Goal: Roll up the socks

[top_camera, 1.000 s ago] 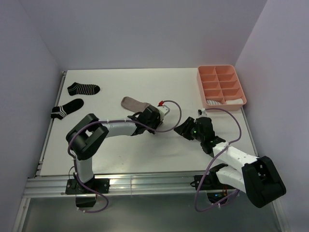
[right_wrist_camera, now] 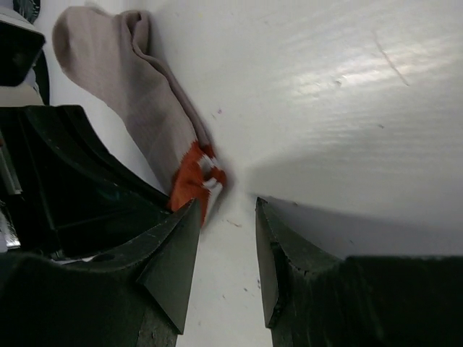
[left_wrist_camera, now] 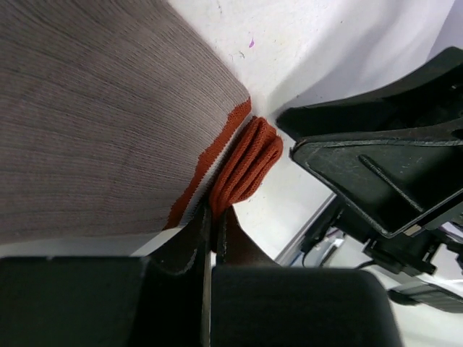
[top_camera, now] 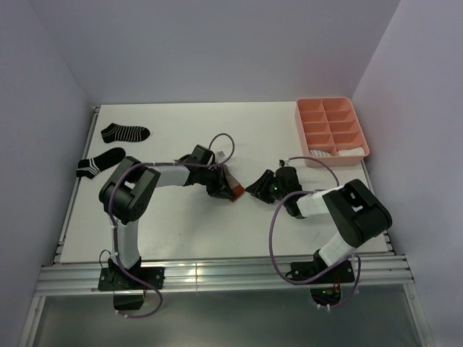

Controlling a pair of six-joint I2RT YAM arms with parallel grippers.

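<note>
A taupe sock with a rust-red cuff (top_camera: 238, 191) lies mid-table, partly hidden under my left arm in the top view. My left gripper is shut on the folded red cuff (left_wrist_camera: 249, 160), its ribbed taupe part (left_wrist_camera: 108, 116) spread beside the fingers. My right gripper stands part open with nothing between its fingertips, just to the right of the cuff. In the right wrist view the sock's red end (right_wrist_camera: 197, 181) shows close to the left finger, its body running to the upper left.
Two black patterned socks (top_camera: 126, 133) lie at the left. A pink divided box (top_camera: 333, 129) with white items inside stands at the back right. The table (top_camera: 181, 231) is bare in front.
My left gripper has shifted left and tilted, uncovering the red cuff. The sock's taupe part was more visible earlier. My right gripper has come left, nearer to the sock.
</note>
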